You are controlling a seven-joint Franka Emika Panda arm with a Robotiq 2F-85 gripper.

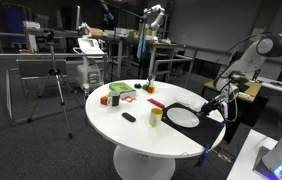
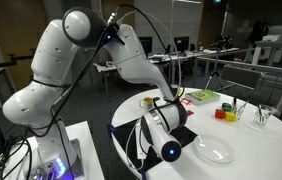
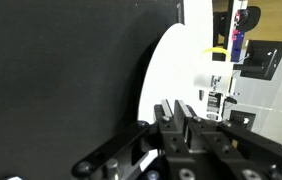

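Note:
A round white plate (image 1: 182, 117) lies over a black mat (image 1: 207, 130) at the right side of the white table. In the second exterior view the plate (image 2: 214, 149) appears beside my gripper, toward the right. My gripper reaches over the plate's near edge in the wrist view. Its fingers are close together there, shut on the plate's edge, though the grip itself is hard to make out. Much of the plate (image 3: 186, 75) fills the middle of that view, with the dark mat (image 3: 61, 85) to its left.
A yellow mug (image 1: 155, 117) stands left of the plate, with a small dark object (image 1: 129, 118) farther left. A green tray (image 1: 119, 87), a jar (image 1: 116, 99) and a red item (image 1: 156, 103) sit toward the back. The table's front left is clear.

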